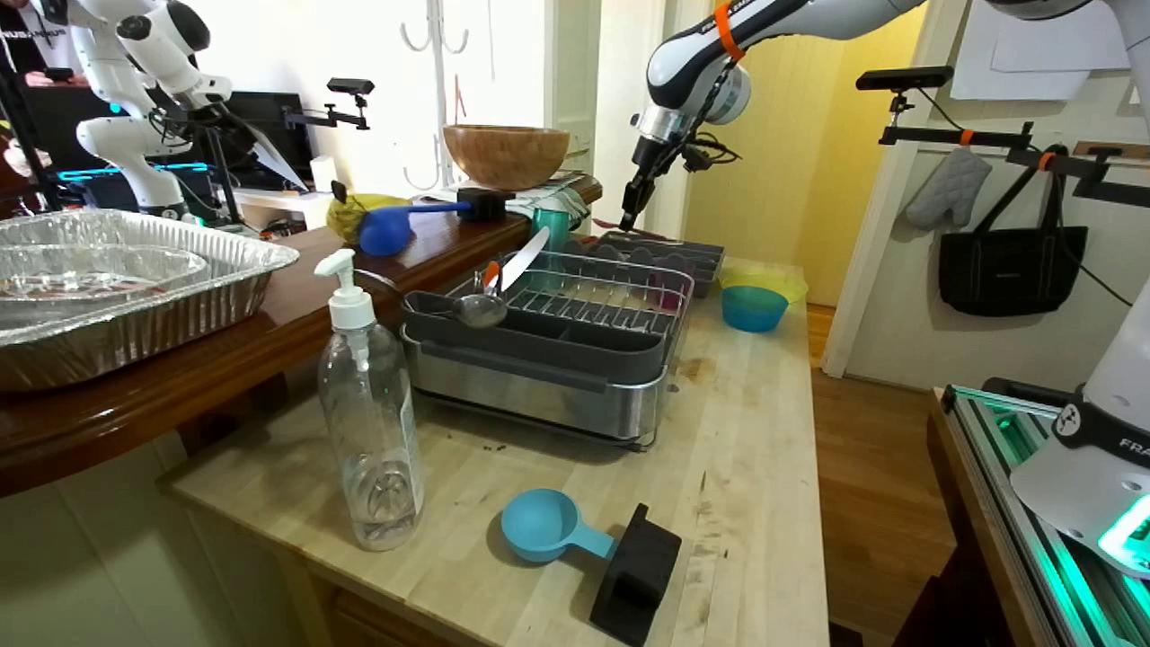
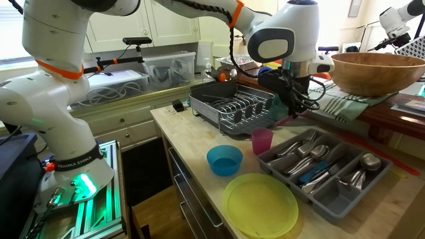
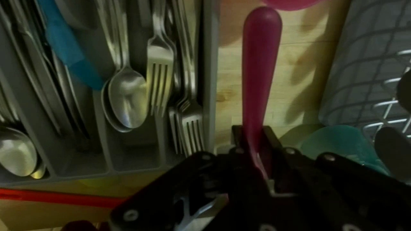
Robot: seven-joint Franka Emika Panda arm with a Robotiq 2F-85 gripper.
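In the wrist view my gripper is shut on a pink utensil point(image 3: 262, 57) by its narrow part; a thick rounded handle stretches away from the fingers. What lies at its other end is hidden by the gripper. From exterior view 2, the gripper point(image 2: 294, 113) hangs between the dish rack and the grey cutlery tray point(image 2: 338, 210), with a bit of the pink utensil point(image 2: 290, 119) showing at its tip. Exterior view 1 has the gripper point(image 1: 633, 210) above the far end of the rack.
The wire dish rack point(image 2: 247, 126) has a teal cup point(image 3: 335, 144) at its edge. Close by stand a pink cup point(image 2: 261, 141), a blue bowl point(image 2: 224, 160) and a yellow plate point(image 2: 261, 205). A red utensil point(image 3: 65, 198) lies beside the tray. Bare counter point(image 1: 733, 431) runs along the rack's side.
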